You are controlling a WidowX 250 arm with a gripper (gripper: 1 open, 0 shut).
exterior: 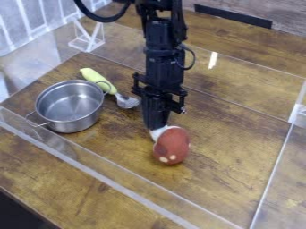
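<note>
The black gripper (157, 118) hangs low over the middle of the wooden table, just behind a red rounded object (171, 147) with a pale part at its back. The fingertips are at that pale part; whether they touch it is unclear. Nothing clearly shows between the fingers, which look close together. A steel pot (70, 105) stands to the left, and a pale yellow-green utensil (98, 80) with a metal end lies behind it.
The table (233, 179) is clear at the right and along the front. A white structure (89, 27) is at the back left.
</note>
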